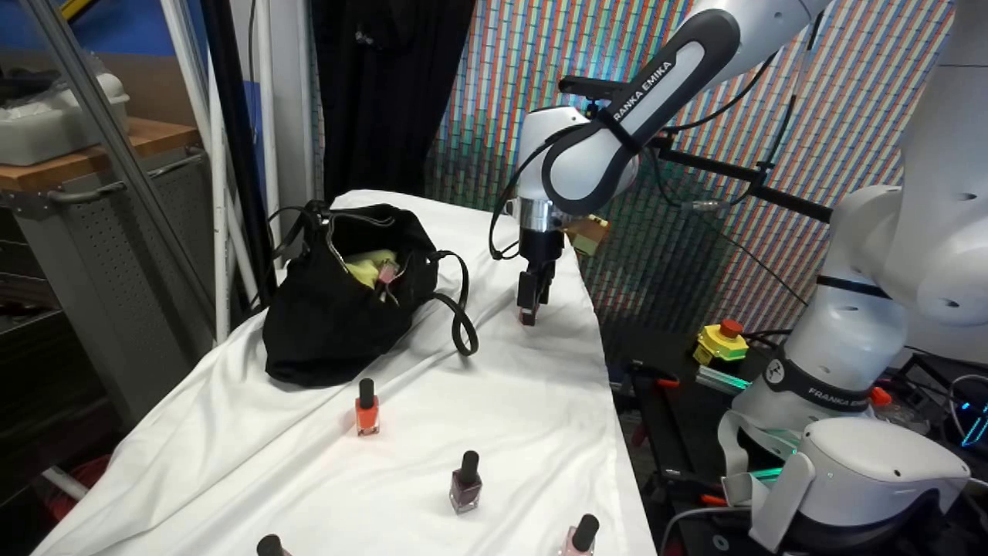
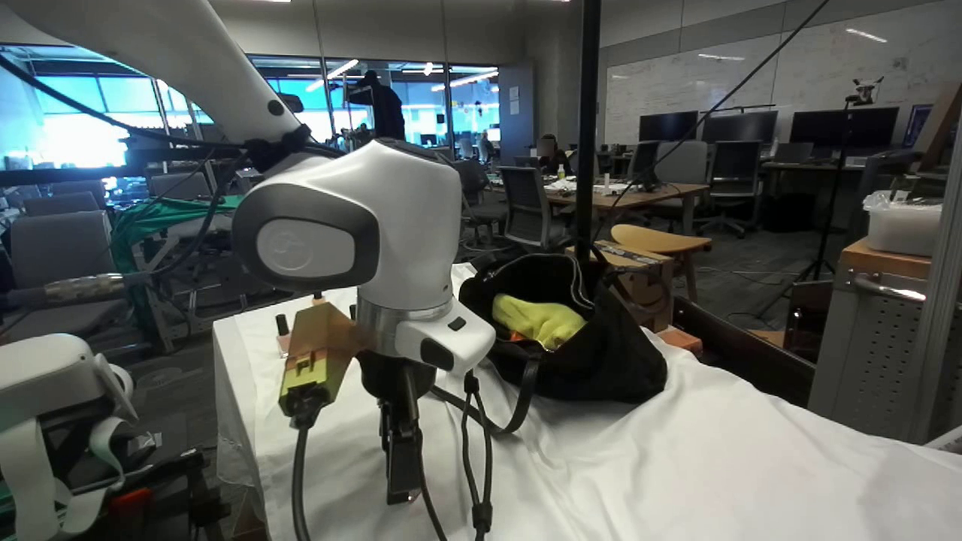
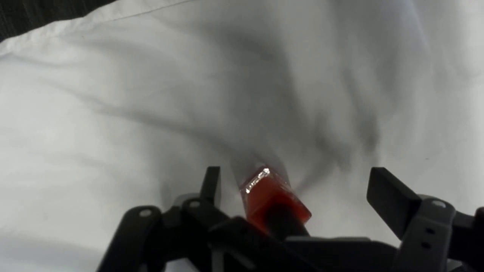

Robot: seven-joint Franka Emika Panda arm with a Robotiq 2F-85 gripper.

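In the wrist view, a red nail polish bottle (image 3: 263, 197) with a black cap stands on the white cloth, between the spread fingers of my gripper. Clear space shows on both sides of the bottle, and its cap is partly hidden by the gripper's body. From exterior view 1, the open gripper (image 1: 533, 301) is low over the table's far right part and mostly covers this bottle. A black fabric bag (image 1: 343, 320) sits open to the left, with yellow cloth (image 1: 366, 264) and a pinkish item (image 1: 387, 272) inside. Exterior view 2 shows the gripper's fingers (image 2: 403, 469) near the cloth.
Nearer the camera stand an orange-red bottle (image 1: 367, 412), a dark purple one (image 1: 465, 483), a pale pink one (image 1: 580, 537) and a black cap (image 1: 270, 546) at the frame's bottom. The bag's strap (image 1: 460, 320) loops onto the cloth between bag and gripper.
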